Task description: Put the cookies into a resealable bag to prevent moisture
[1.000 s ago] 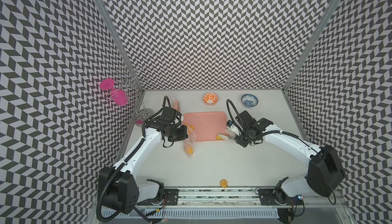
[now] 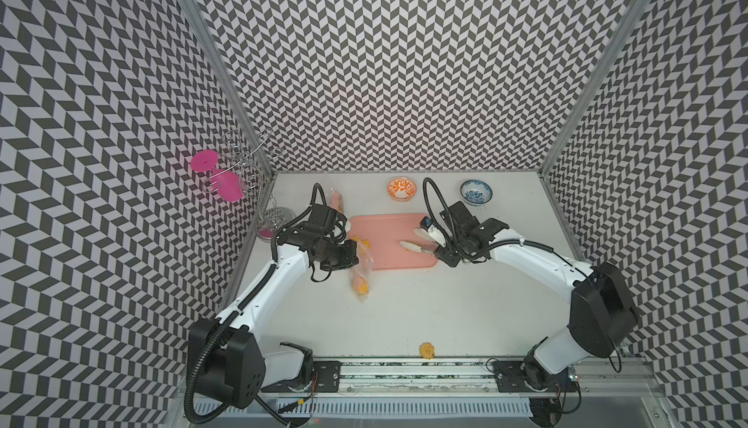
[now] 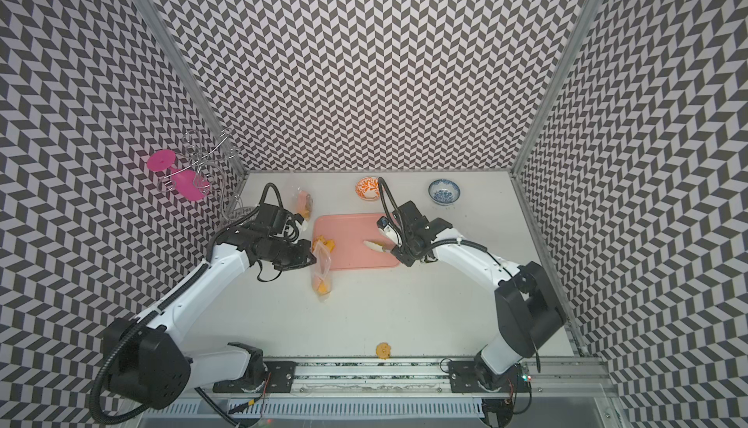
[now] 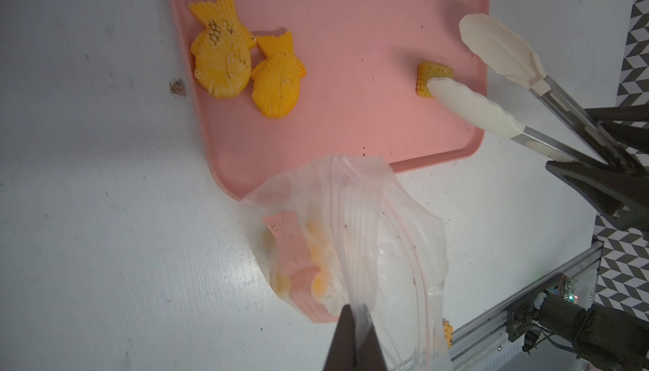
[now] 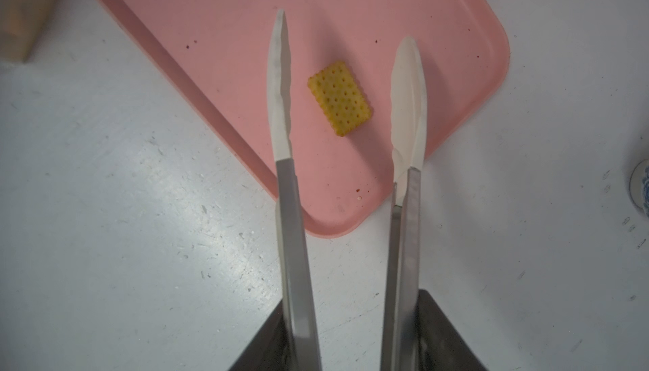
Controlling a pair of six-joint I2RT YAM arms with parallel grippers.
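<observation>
In the left wrist view a clear resealable bag [image 4: 412,263] hangs from my left gripper, whose fingers are shut on its film; yellow pieces show through the plastic. Two fish-shaped cookies [image 4: 221,53] lie on the pink tray [image 4: 351,6]. A rectangular cracker [image 5: 340,98] rests near one tray corner. My right gripper carries long tong arms with white tips [image 5: 409,100], spread apart over the tray. From the right wrist, the cracker appears between those tips, with nothing clasped. In the top views the cracker is hidden behind the tongs and arm.
A round cookie [image 2: 426,350] lies at the table's front edge. Orange [image 2: 401,188] and blue [image 2: 476,191] patterned bowls stand at the back. Another bag [image 3: 303,200] lies behind the left arm. The front middle of the table is clear.
The right arm has moved left and slightly toward the back, bringing its tongs further over the tray. The cracker, earlier visible from above, is now covered. The left arm and bag look unmoved.
</observation>
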